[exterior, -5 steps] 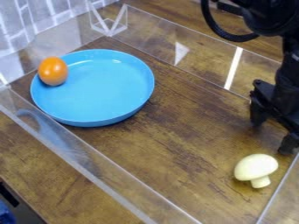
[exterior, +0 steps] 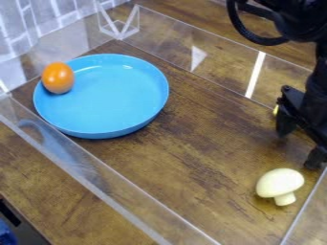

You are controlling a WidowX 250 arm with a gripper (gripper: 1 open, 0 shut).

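A blue plate [exterior: 113, 100] lies on the left part of the wooden surface, with an orange ball [exterior: 57, 77] at its left edge. A pale yellow mushroom [exterior: 280, 183] lies at the lower right. My black gripper [exterior: 297, 134] is at the right edge, low over the surface, above the mushroom and apart from it. A small yellow thing peeks out just left of the gripper, largely hidden behind it. The fingers are dark and partly out of frame, so how they stand is hard to make out.
Clear plastic walls [exterior: 76, 167] border the area. The wooden middle [exterior: 192, 144] between plate and gripper is bare. A black cable loops from the arm at the top right.
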